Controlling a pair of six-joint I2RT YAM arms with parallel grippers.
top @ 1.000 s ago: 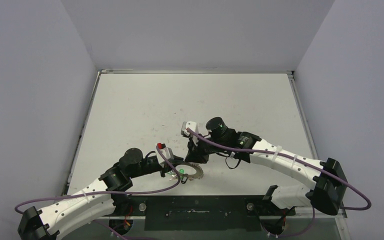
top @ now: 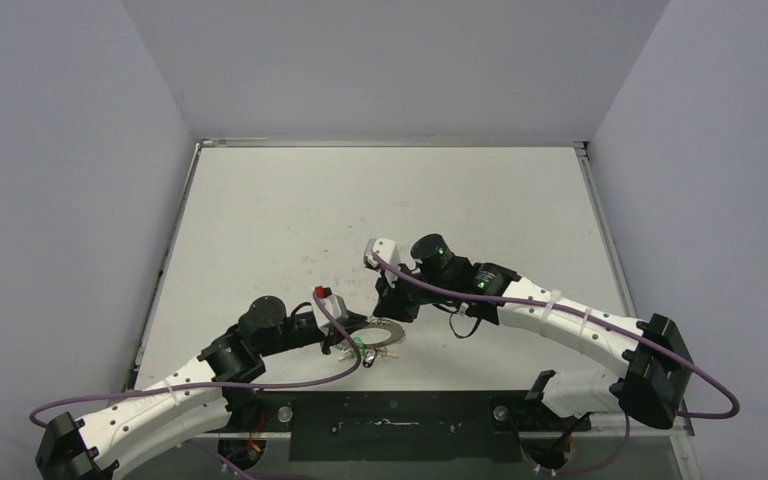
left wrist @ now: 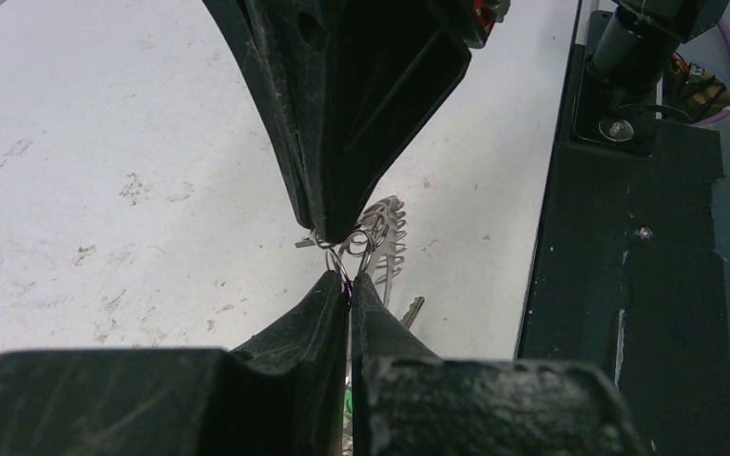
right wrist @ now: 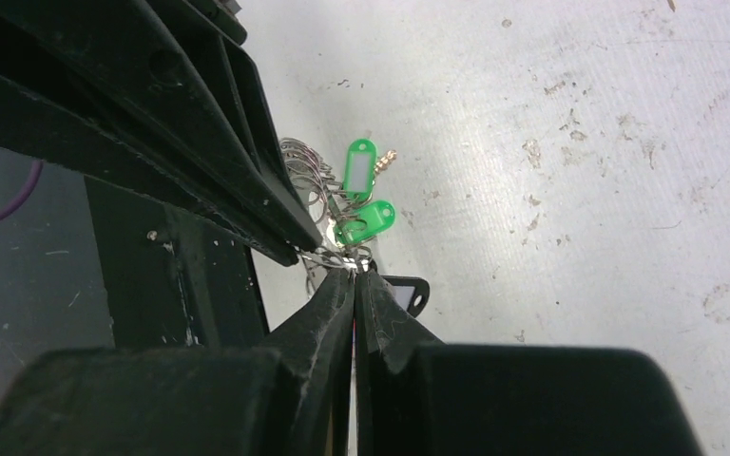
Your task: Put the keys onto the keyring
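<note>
The keyring (top: 396,336) lies near the table's front edge with green tags (right wrist: 366,218) and a black tag (right wrist: 409,294). In the left wrist view, wire rings (left wrist: 363,249) and metal keys (left wrist: 413,312) sit between and below the grippers. My left gripper is shut on a thin wire ring. My right gripper is shut at the same cluster, its tips close to the left one's, with thin metal at them. Which ring each tip holds is hard to tell.
The white table (top: 290,210) is clear at the back and sides. A black rail (top: 405,420) runs along the front edge, just beside the keys. Purple cables run along both arms.
My right arm has shifted very slightly, and the ring of keys beneath it moved a little. The left arm is still.
</note>
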